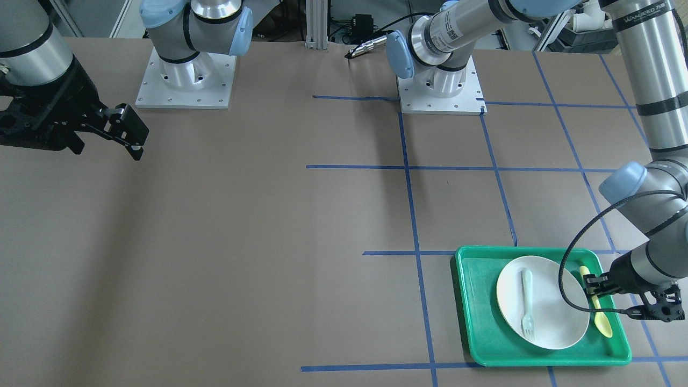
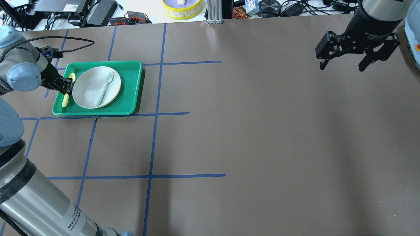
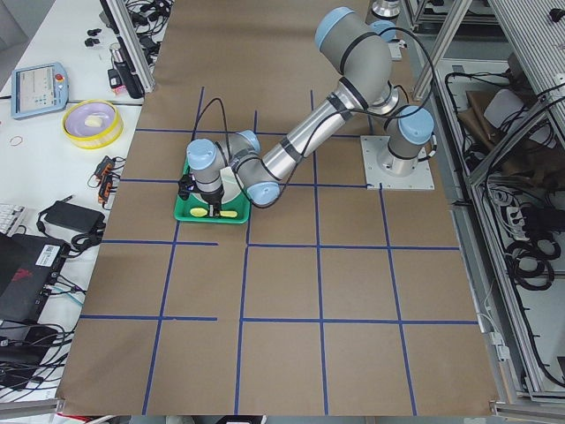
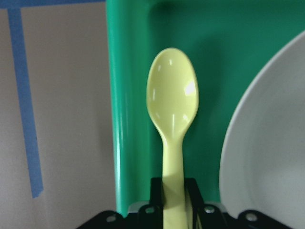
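A green tray (image 1: 480,296) holds a white plate (image 1: 558,316) with a pale fork (image 1: 527,303) lying on it. A yellow spoon (image 4: 172,95) lies in the tray beside the plate, bowl away from the gripper in the left wrist view. My gripper is low at the tray's side, shut on the spoon's handle between its dark fingers. In the top view the gripper partly covers the spoon.
A second arm's dark gripper (image 1: 126,132) hangs at the upper left of the front view, well apart. The two arms' bases stand at the back. The middle of the table (image 2: 275,137) is clear.
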